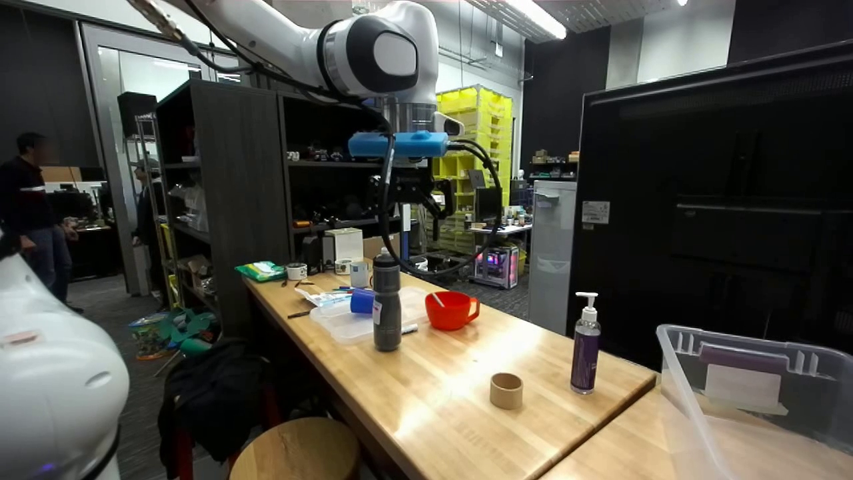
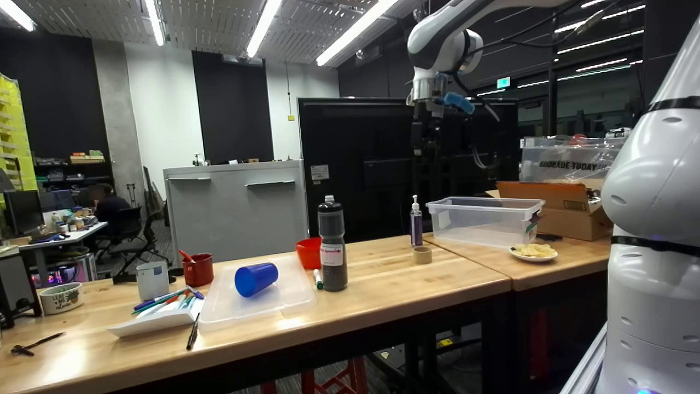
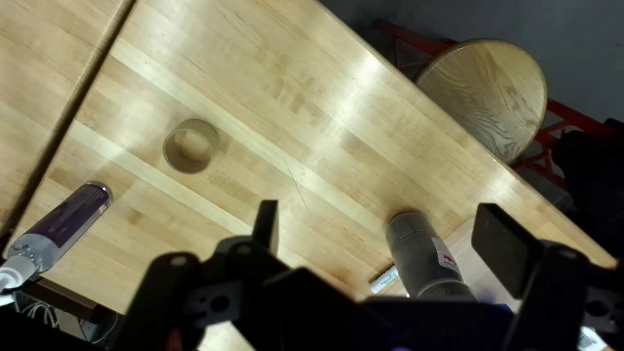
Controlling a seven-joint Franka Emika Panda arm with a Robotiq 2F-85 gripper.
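My gripper hangs high above the wooden table, its fingers wide apart and nothing between them. In the wrist view, one black finger (image 3: 266,227) shows near the middle and the other at the right. A dark grey bottle (image 1: 388,308) stands upright on the table. To its right in exterior view 1 are a red cup (image 1: 452,311), a tan tape ring (image 1: 506,391) and a purple pump bottle (image 1: 584,348). The blue cup (image 2: 256,279) lies on its side on a clear plastic lid (image 2: 220,315); a marker (image 2: 318,279) rests beside the grey bottle.
A clear bin (image 2: 485,226) and a plate of yellow food (image 2: 533,253) occupy the adjoining table. Pens on a white tray (image 2: 157,318), a dark red mug (image 2: 198,270) and a white mug (image 2: 153,281) crowd the far end. Around the tape ring the tabletop is bare.
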